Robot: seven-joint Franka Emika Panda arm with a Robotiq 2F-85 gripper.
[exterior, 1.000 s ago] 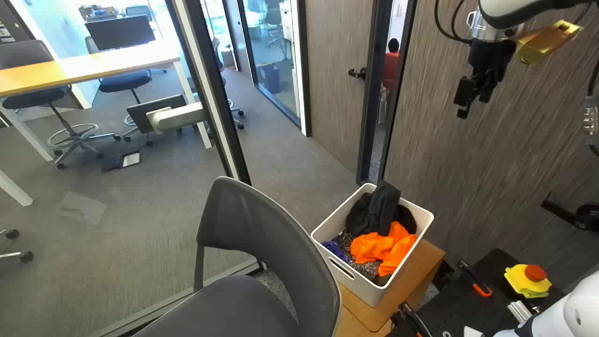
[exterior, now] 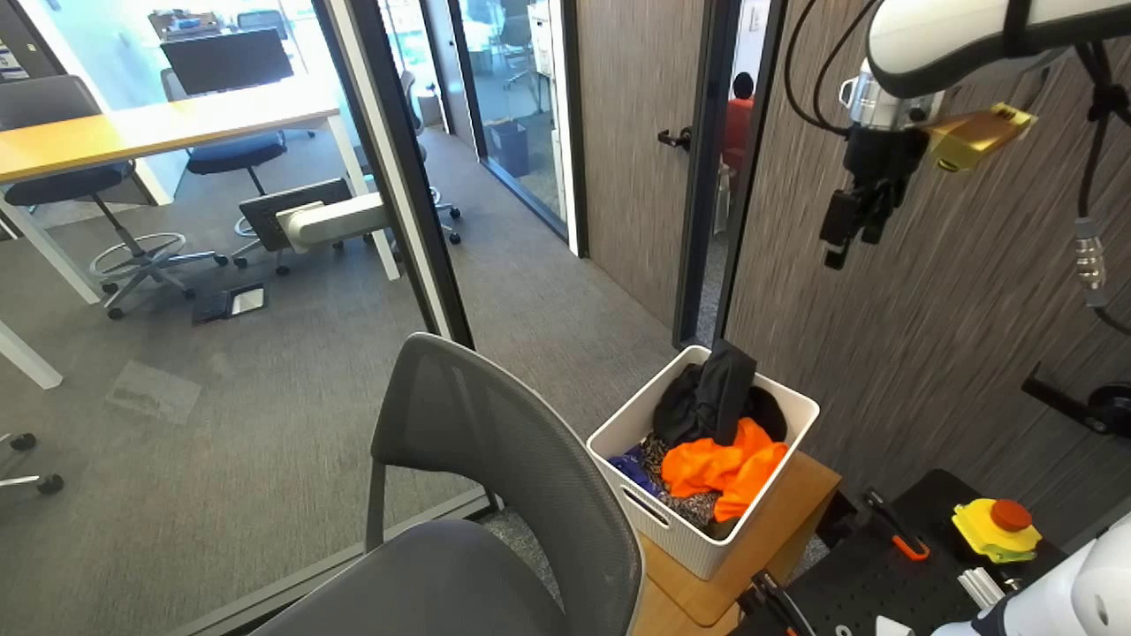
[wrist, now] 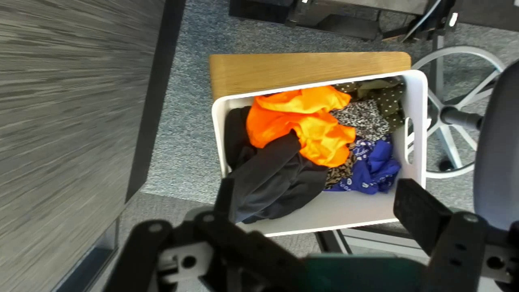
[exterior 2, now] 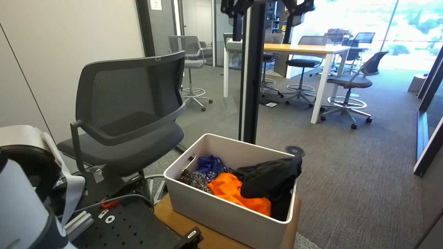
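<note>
My gripper (exterior: 853, 249) hangs in the air well above a white bin (exterior: 636, 394), its fingers wide apart and empty. Inside the bin lie several cloths. An orange cloth (wrist: 318, 121) is bunched on top, and a black cloth (wrist: 272, 180) slumps beside it, rising over the bin's rim in exterior view 2. A blue patterned cloth (wrist: 372, 165) fills the corner near the handle slot, with a speckled black-and-white cloth (wrist: 363, 118) and a dark dotted cloth (wrist: 389, 99) alongside. In the wrist view my two black fingers (wrist: 419, 211) flank the bin's near side.
The bin stands on a small wooden stand (wrist: 311, 65). A grey chair (exterior 2: 124, 108) is close by on one side, and a wood-grain wall (exterior: 901, 318) on the other. A black perforated bench (exterior 2: 137, 224) carries tools and the yellow-and-red stop button (exterior: 1002, 526).
In exterior view 1 my gripper has moved left and lower, closer to the bin. The bin and its cloths look the same.
</note>
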